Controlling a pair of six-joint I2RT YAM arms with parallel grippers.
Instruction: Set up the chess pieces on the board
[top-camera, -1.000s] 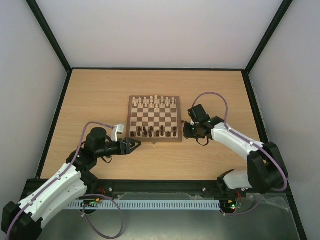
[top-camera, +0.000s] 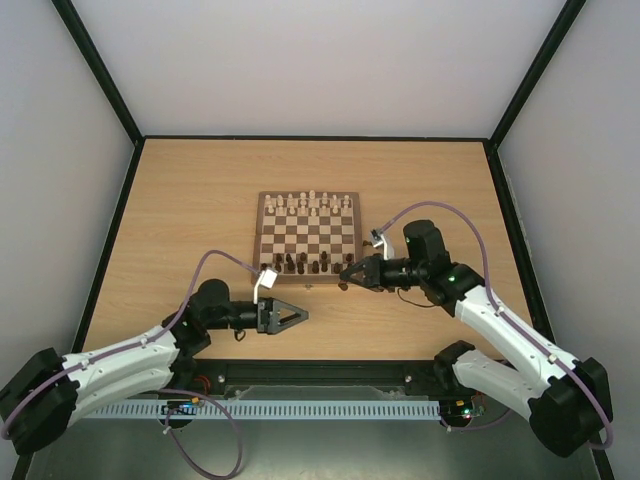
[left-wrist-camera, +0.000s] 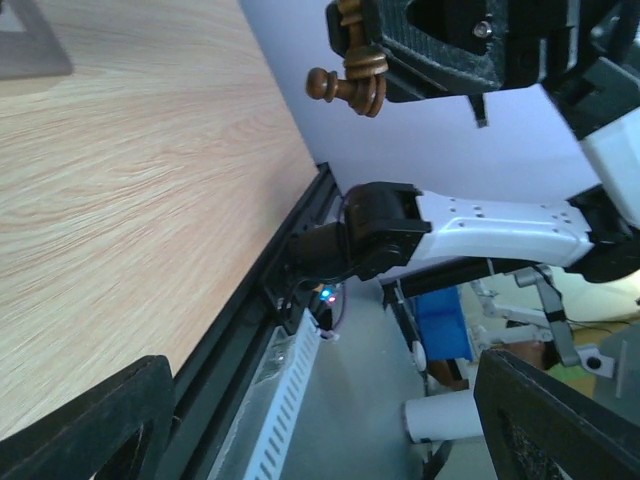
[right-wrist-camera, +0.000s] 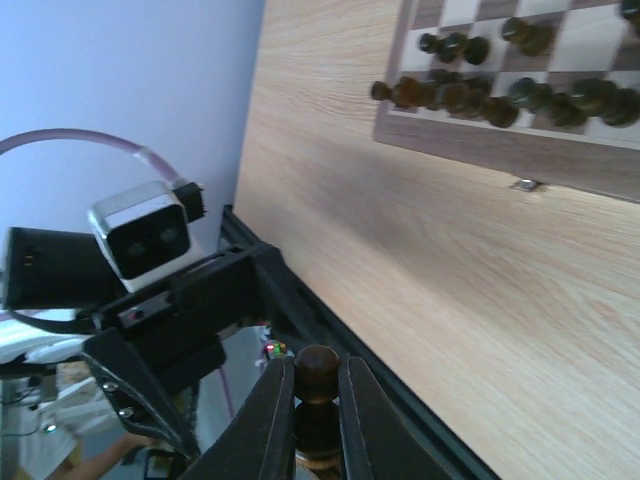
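Observation:
The chessboard (top-camera: 257, 235) lies mid-table, with light pieces (top-camera: 311, 200) along its far side and dark pieces (top-camera: 302, 266) along its near side. My right gripper (top-camera: 346, 276) is raised by the board's near right corner. It is shut on a dark chess piece, whose rounded end pokes out between the fingers; the left wrist view shows this piece (left-wrist-camera: 345, 86) lying sideways. In front of the board, lower left of the right gripper, my left gripper (top-camera: 303, 317) stands open and empty, its fingers (left-wrist-camera: 545, 425) wide apart.
Something small and brown (top-camera: 367, 243), perhaps a loose piece, lies just right of the board. A metal clasp (right-wrist-camera: 526, 185) sticks out from the board's near edge. Bare table (top-camera: 190, 200) stretches left of the board.
The right gripper has come left and toward the front from beside the board, carrying the dark piece. My left gripper has moved right and nearer the front edge.

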